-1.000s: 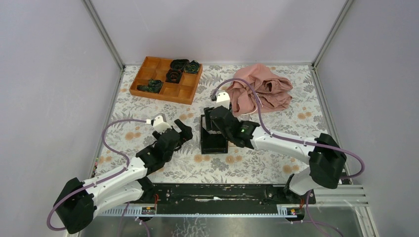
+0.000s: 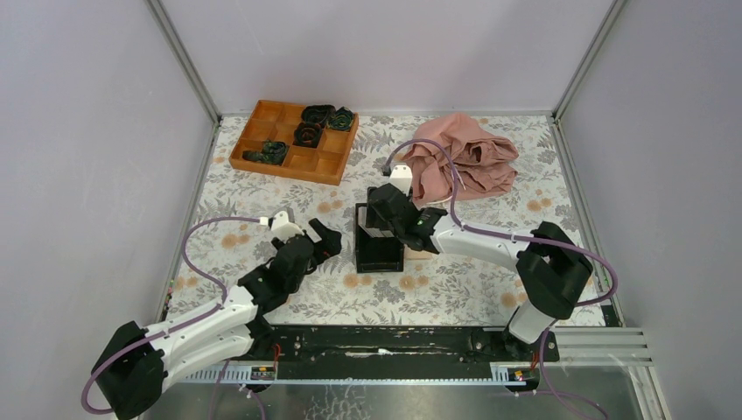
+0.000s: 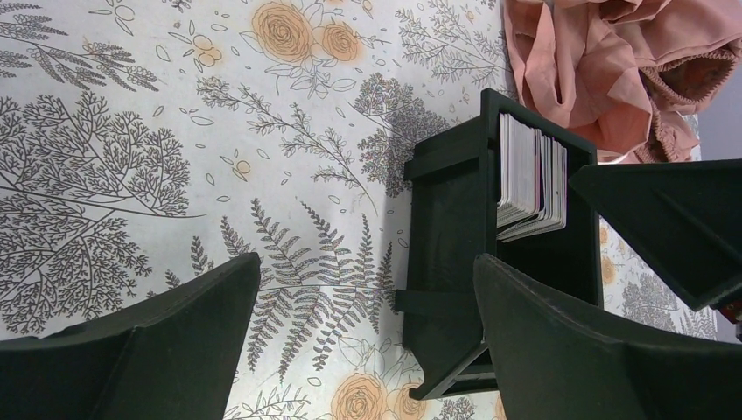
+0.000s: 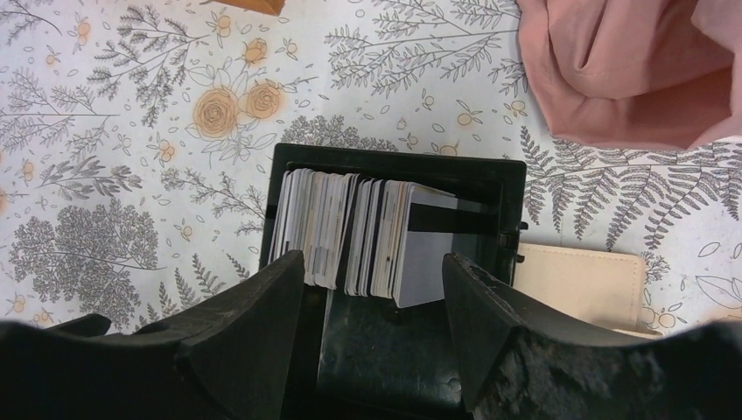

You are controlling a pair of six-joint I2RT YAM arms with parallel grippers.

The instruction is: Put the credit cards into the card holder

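The black card holder sits mid-table, its rear section filled with a row of cards standing on edge; in the right wrist view the lower section is bare black. My left gripper is open, left of the holder in the top view, nothing between its fingers. My right gripper is over the holder with fingers apart, at the lower edge of the card row; I see nothing held.
A pale rectangular piece lies right of the holder. A wooden compartment tray with dark green items is at back left, pink cloth at back right. Table left and right of the holder is mostly clear.
The right arm has shifted over the holder, its elbow moving leftward and its wrist slightly rightward since about a second ago. The left arm has moved only slightly.
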